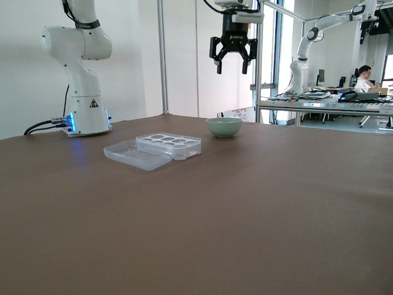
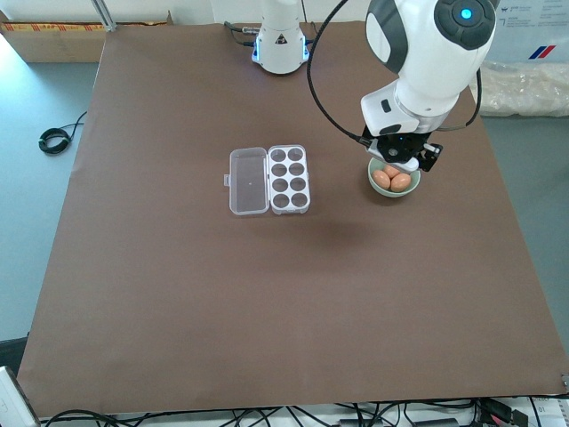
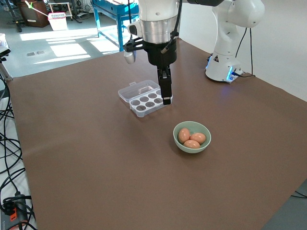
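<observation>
A green bowl (image 2: 394, 191) holds several brown eggs (image 3: 194, 143), right of a clear egg carton (image 2: 290, 178) with a white tray of round empty cups and its lid (image 2: 249, 182) open flat to the left. My black gripper (image 1: 233, 63) hangs high, above and near the bowl in the left and top views, pointing down. Its fingers stand apart in the top view, with nothing seen between them. In the right view the gripper (image 3: 166, 100) appears in front of the carton, hiding part of it.
My white robot base (image 2: 277, 53) stands at the back of the brown table (image 2: 267, 311). Cables run along the near edge in the left view. The middle and near part of the table are clear.
</observation>
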